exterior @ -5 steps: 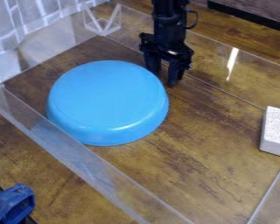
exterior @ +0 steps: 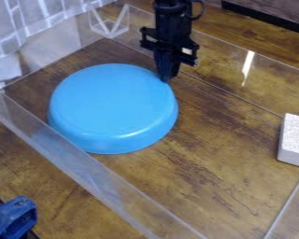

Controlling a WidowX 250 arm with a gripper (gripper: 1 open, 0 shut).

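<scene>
A large round blue disc (exterior: pixel 112 106), like an upturned bowl or lid, lies on the wooden floor inside a clear-walled box. Just behind its back right edge, at the top centre, the black gripper (exterior: pixel 168 63) hangs low on the dark arm; its fingertips are small and dark, and whether they are apart or closed is hard to tell.
A white block (exterior: pixel 293 139) sits at the right edge. A blue object (exterior: pixel 11 218) lies at the lower left, outside the box. Clear walls run along the back and sides. The floor right of and below the disc is bare.
The gripper has shifted slightly left and upward in the view. The blue disc has moved a little to the left.
</scene>
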